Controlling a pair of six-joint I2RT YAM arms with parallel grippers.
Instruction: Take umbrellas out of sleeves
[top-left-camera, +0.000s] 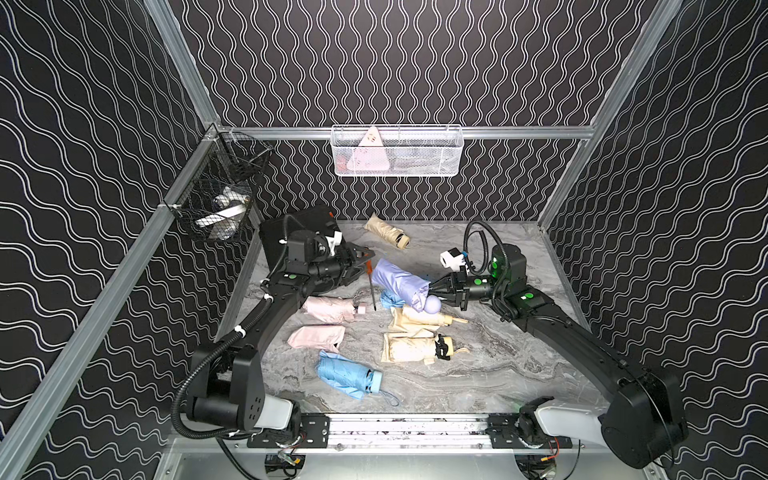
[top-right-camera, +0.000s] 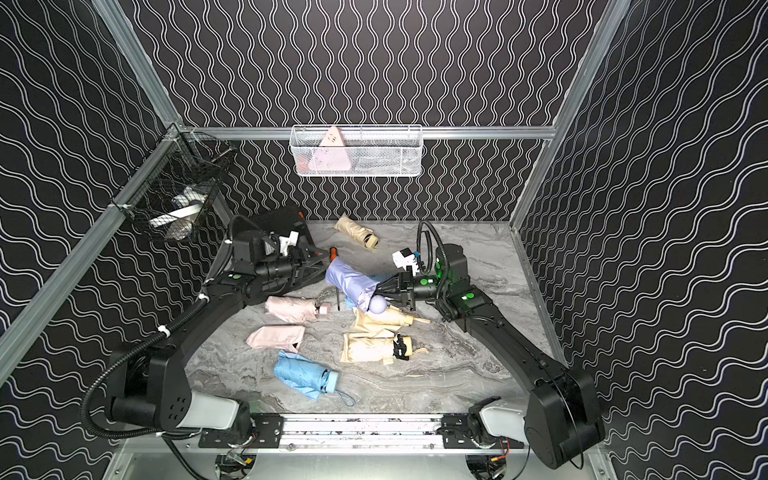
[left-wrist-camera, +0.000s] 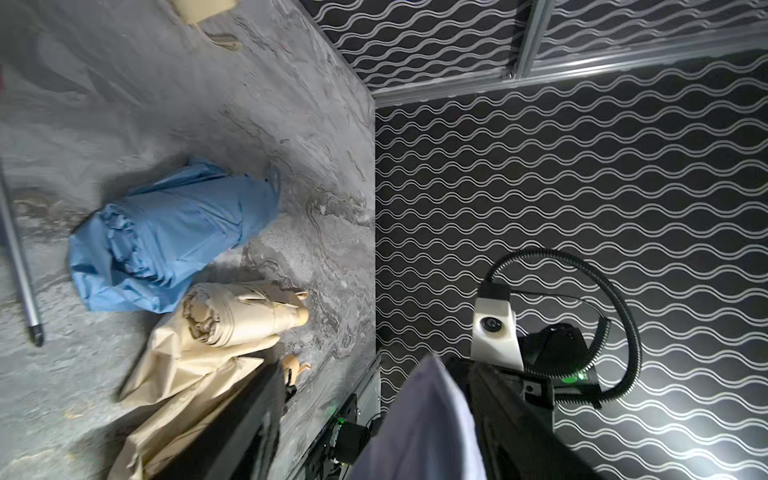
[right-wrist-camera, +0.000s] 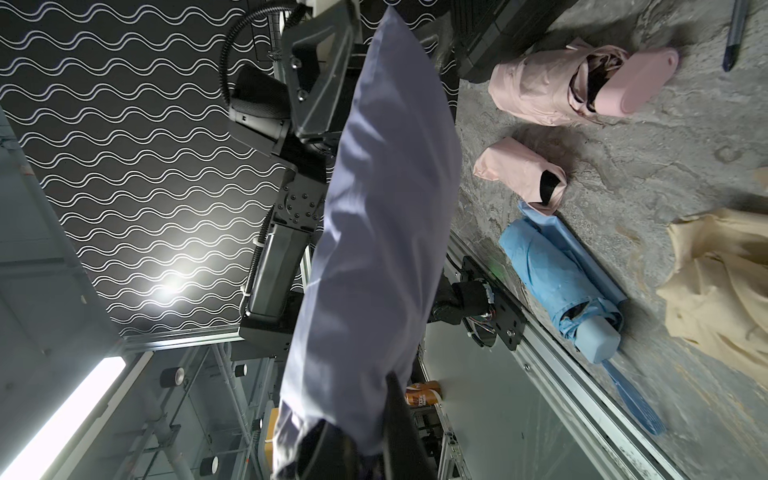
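Observation:
A lavender umbrella in its cloth, round knob at its lower right end, is held up by my right gripper, shut on it at that end. My left gripper stands open near the cloth's upper left end, which reaches between the finger tips in the left wrist view. Below lie a blue umbrella, cream umbrellas, a pink umbrella, a pink piece and another blue umbrella. A tan umbrella lies at the back.
A black object is at the back left, partly behind my left arm, with a thin rod nearby. A white wire basket and black baskets hang on the frame. The table's right side is fairly clear.

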